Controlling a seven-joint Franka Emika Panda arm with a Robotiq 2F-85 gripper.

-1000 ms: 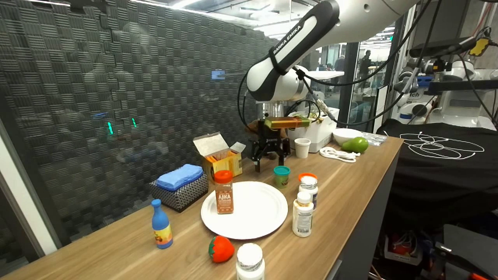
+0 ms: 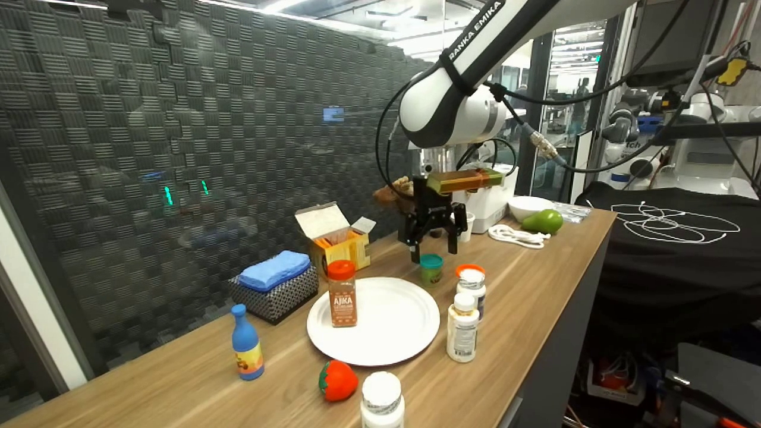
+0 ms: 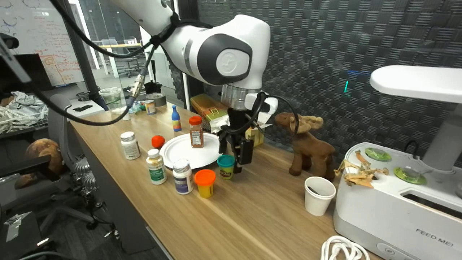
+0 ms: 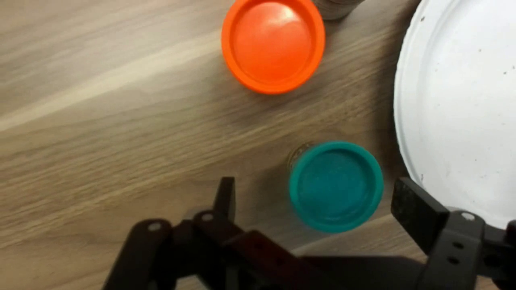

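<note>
A small tub with a teal lid (image 4: 336, 187) stands upright on the wooden counter, close to the rim of the white plate (image 4: 454, 106). My gripper is open above and slightly behind it, its fingers apart on either side of the lid as the wrist view shows it. One dark finger (image 4: 419, 212) comes near the plate's rim. In exterior view 2 the teal-lidded tub (image 3: 225, 167) appears just beside the fingers, and nothing is held. A tub with an orange lid (image 4: 273, 46) stands a short way off.
On the plate stands a red-capped spice jar (image 2: 342, 296). White pill bottles (image 3: 182, 177) line the near side. A plush moose (image 3: 312, 145), a paper cup (image 3: 319, 197) and a white planter (image 3: 389, 208) stand beyond. Bare counter lies between the tubs and the cup.
My gripper has moved right in exterior view 1, from left of the teal-lidded tub to over it. It remains open. The objects on the counter stay where they were.
</note>
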